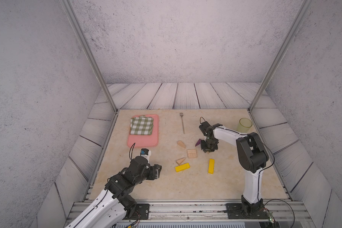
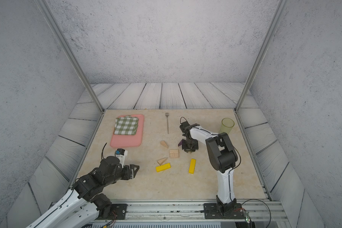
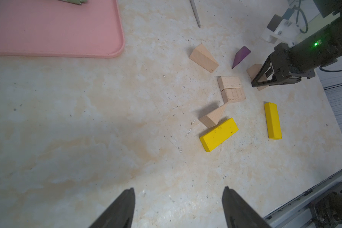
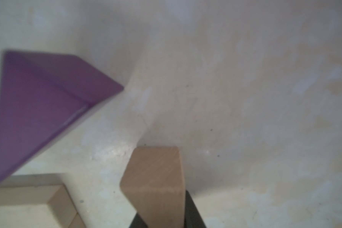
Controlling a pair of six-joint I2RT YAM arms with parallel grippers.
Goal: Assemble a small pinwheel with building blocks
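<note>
My right gripper is low over the table around a wooden block (image 4: 155,174); whether its fingers grip it is unclear. A purple triangle (image 4: 41,106) lies beside it. A wooden triangle (image 3: 203,58), two wooden blocks (image 3: 231,91) side by side and another wooden triangle (image 3: 212,115) lie mid-table. Two yellow bars, one angled (image 3: 218,134) and one lengthwise (image 3: 272,120), lie toward the front. My left gripper hangs at the front left, open, with bare table between its fingers.
A pink tray (image 1: 142,141) with a checked cloth (image 1: 141,125) sits at the back left. A fork (image 1: 182,123) lies at the back middle, and a green glass (image 1: 244,125) stands at the back right. The front left table is clear.
</note>
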